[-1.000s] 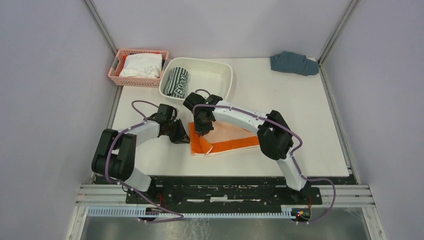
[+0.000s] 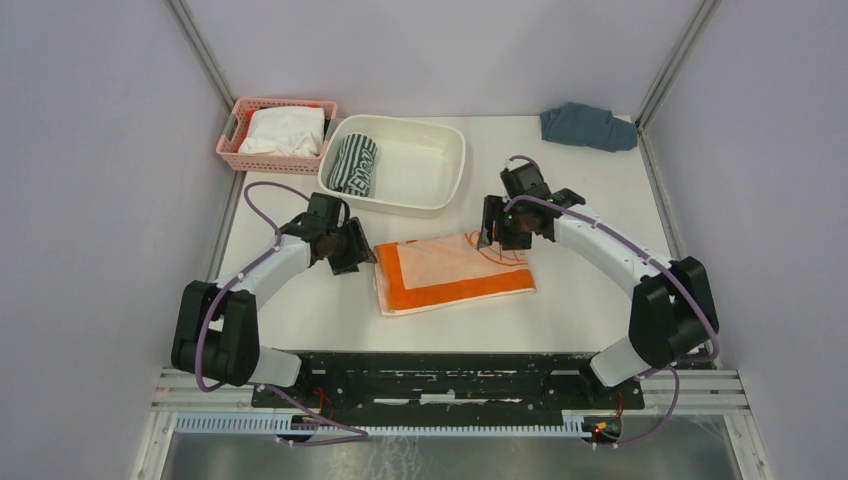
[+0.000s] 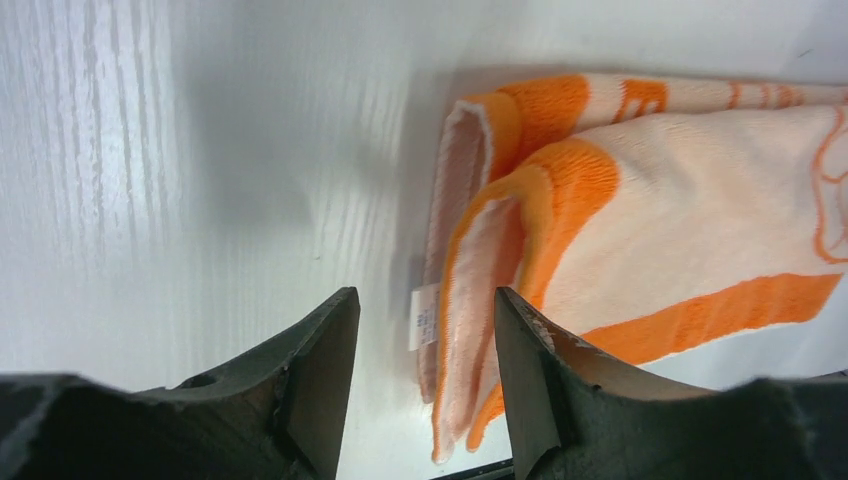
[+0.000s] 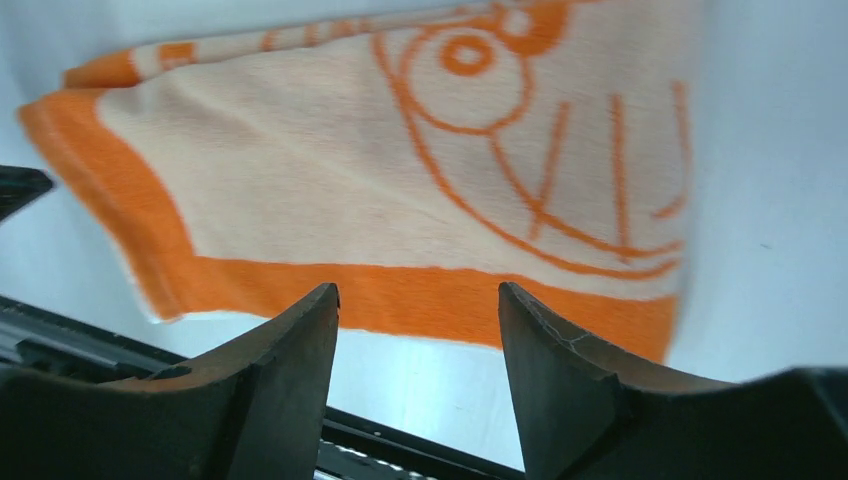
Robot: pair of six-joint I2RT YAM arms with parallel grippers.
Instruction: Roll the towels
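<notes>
The towel [image 2: 445, 270], peach with an orange border, lies folded flat in the middle of the table. Its left end, with loose folds and a white tag [image 3: 425, 316], shows in the left wrist view. My left gripper is open just left of that end, apart from the cloth. Over the towel's right part hangs my right gripper, open with nothing held; the orange drawing on the cloth is below it in the right wrist view.
A white bin [image 2: 420, 205] holding a rolled green striped towel [image 2: 353, 164] stands behind the towel. A pink basket [image 2: 240, 160] with white cloth is at the back left. One dark blue folded towel [image 2: 588, 127] lies at the back right. The front table is bare.
My right gripper has let go of the towel's left end and moved right across it. The left edge has lain back down to the left. The left gripper has shifted slightly left and opened.
</notes>
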